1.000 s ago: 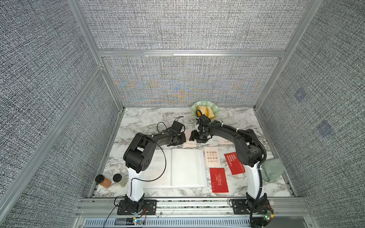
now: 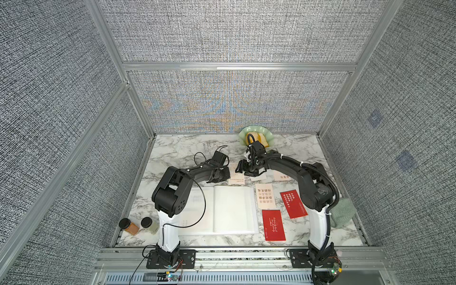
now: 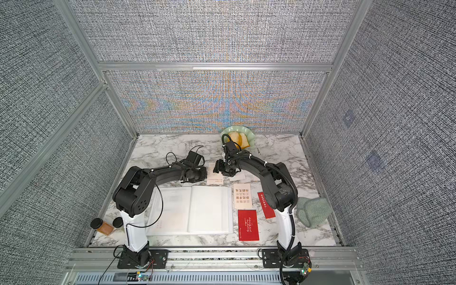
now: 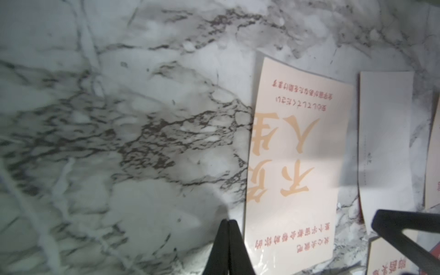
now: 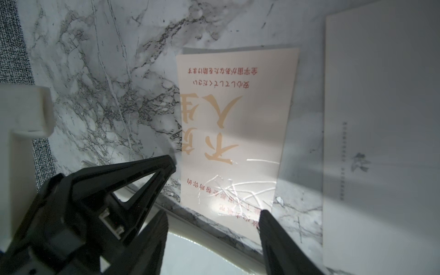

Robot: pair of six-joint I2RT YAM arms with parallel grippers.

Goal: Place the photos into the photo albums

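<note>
A cream photo card (image 5: 238,114) with tan and red characters lies on the marble table, one edge slightly raised. Beside its left edge is my left gripper, fingers together and nothing showing between them. In the right wrist view the left fingertip (image 5: 167,165) points at that edge; contact is hard to judge. Over the card's lower part my right gripper stands open, a finger (image 5: 153,240) toward either side. The open album (image 2: 235,209) has blank pages up and sits in front of both grippers, partly hidden by the left arm.
Right of the album lie another cream card (image 2: 266,195) and two red cards (image 2: 274,225). A pale card (image 5: 380,137) is right of the photo card. Behind stands a green bowl (image 2: 268,134) with bread. Jars (image 2: 128,226) and a green cloth (image 2: 343,212) are at the sides.
My left gripper has shifted slightly left, baring more of the photo card. The right arm's elbow has swung a little to the right. The album and red cards have not moved.
</note>
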